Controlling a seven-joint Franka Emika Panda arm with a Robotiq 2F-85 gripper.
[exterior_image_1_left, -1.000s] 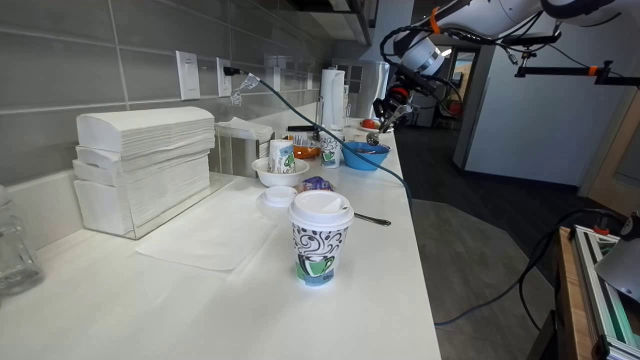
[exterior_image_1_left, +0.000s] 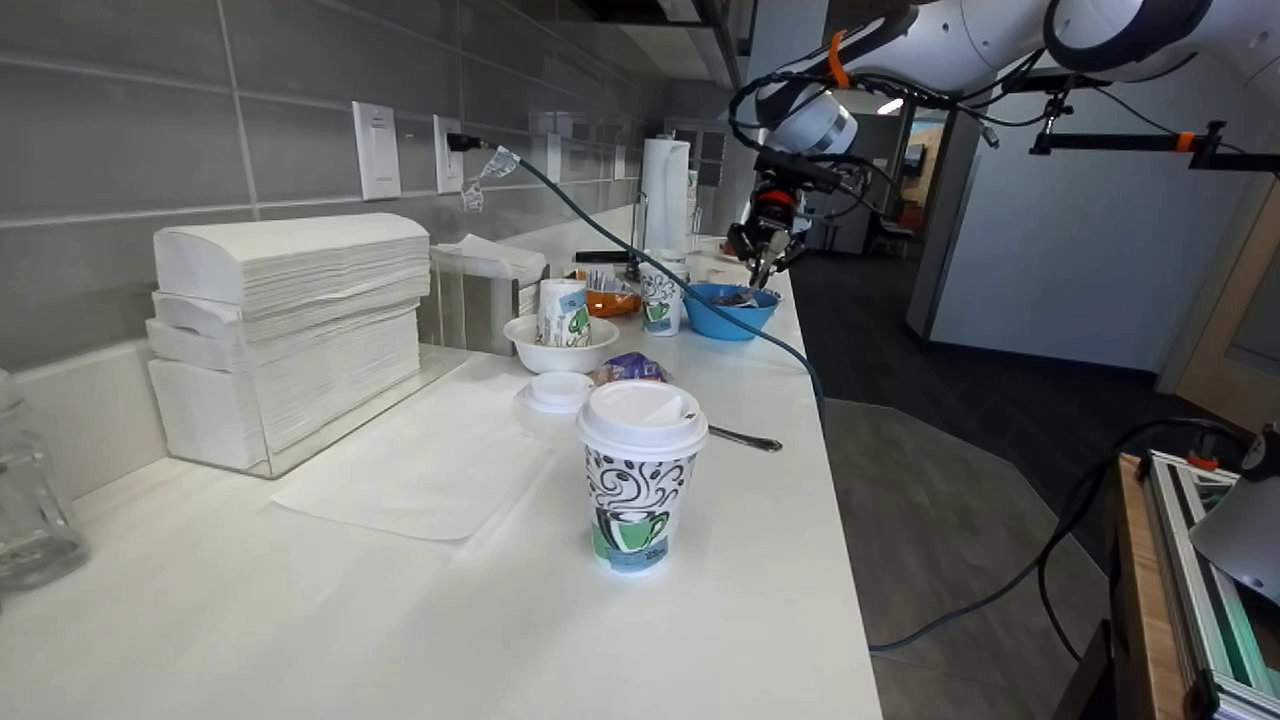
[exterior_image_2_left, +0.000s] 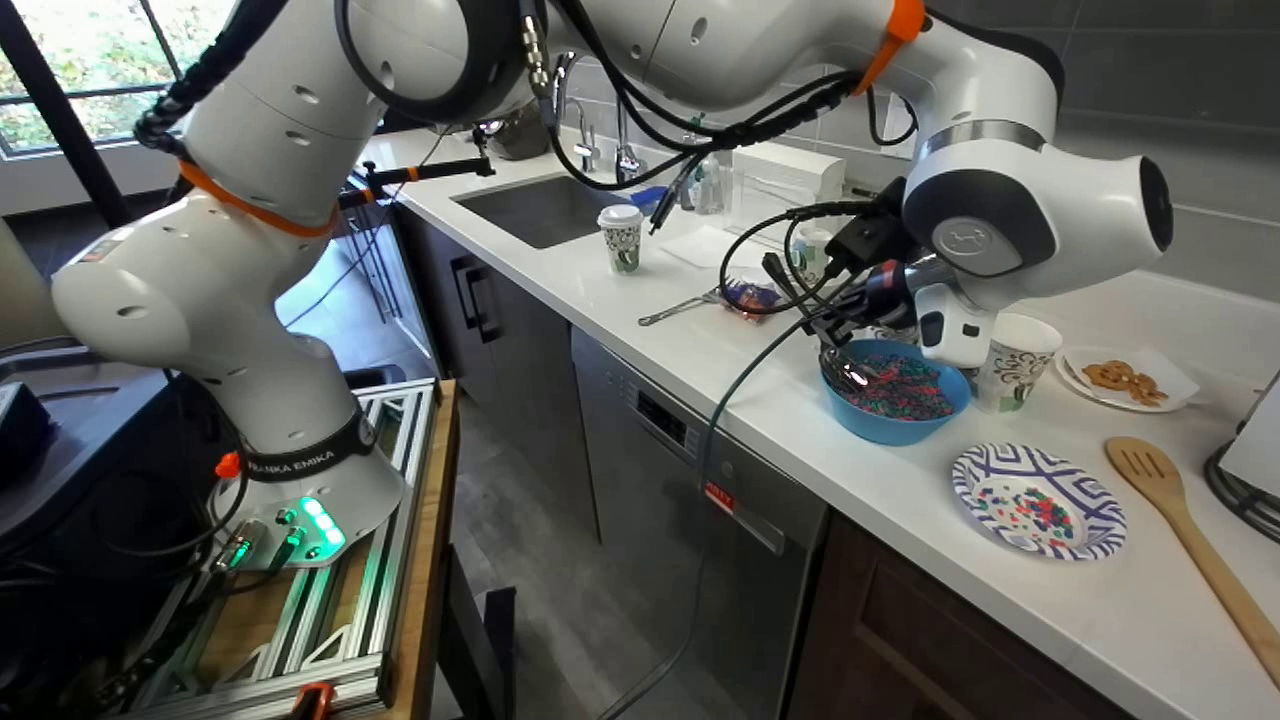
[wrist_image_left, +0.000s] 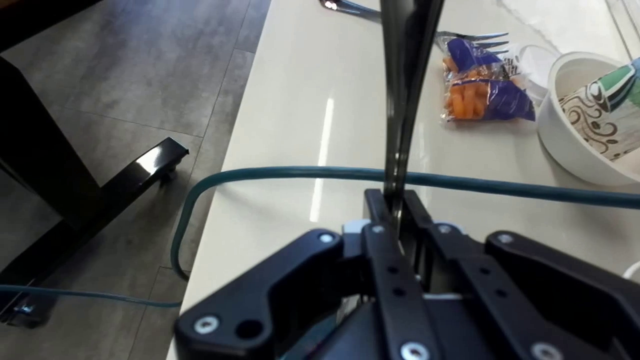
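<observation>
In the wrist view my gripper is shut on the shiny metal handle (wrist_image_left: 399, 90) of a spoon. The far counter in the second exterior view shows the spoon's rounded metal head (exterior_image_2_left: 847, 373) down inside a blue bowl (exterior_image_2_left: 866, 426), at its left side. Small red, green and dark bits (exterior_image_2_left: 906, 390) fill the bowl. More of these bits (exterior_image_2_left: 1032, 509) lie on a patterned paper plate (exterior_image_2_left: 1100, 542) to the right. The first exterior view has my gripper right over the blue bowl (exterior_image_1_left: 720, 320), and the spoon's head is hard to make out there.
A teal cable (wrist_image_left: 288, 173) crosses the counter below my gripper. Close to the bowl stands a paper cup (exterior_image_2_left: 1017, 360). A wooden slotted spatula (exterior_image_2_left: 1182, 528), a plate of pretzels (exterior_image_2_left: 1122, 379), a snack bag (wrist_image_left: 480, 90) and a lidded cup (exterior_image_1_left: 639, 480) are also on the counter.
My gripper has come down and slightly left in the first exterior view. The spoon's head, visible over the bowl's rim before, is now lower, in the bowl.
</observation>
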